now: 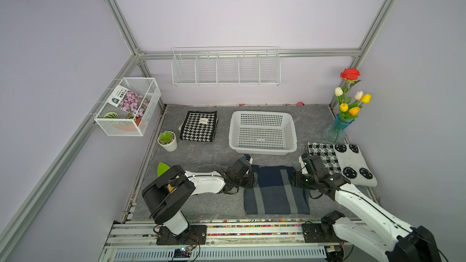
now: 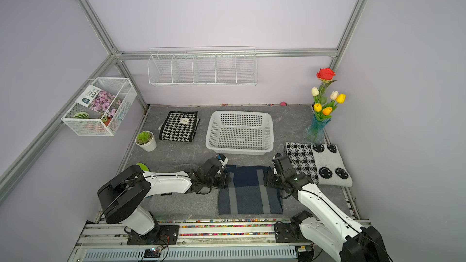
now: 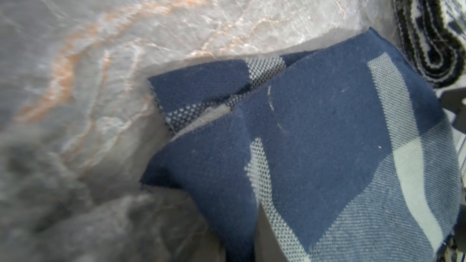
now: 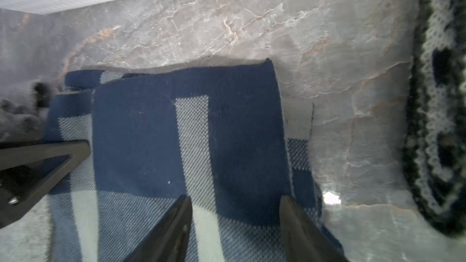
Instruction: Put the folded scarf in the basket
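Note:
The folded navy scarf with pale stripes (image 1: 270, 191) lies flat on the grey table, in front of the white basket (image 1: 262, 149), whose inside is bare. My left gripper is shut on the scarf's left edge, its cloth pinched between the fingers and bunched up there. At the scarf's right side, my right gripper stands partly open. Cloth shows in the gap between its fingers, the right one close to the scarf's right edge; whether they touch it I cannot tell.
A houndstooth cloth (image 1: 198, 127) and a potted plant (image 1: 167, 141) stand at the back left. On the right lie a black-and-white patterned scarf (image 1: 353, 165) and a flower vase (image 1: 336, 131). Bare table separates navy scarf and basket.

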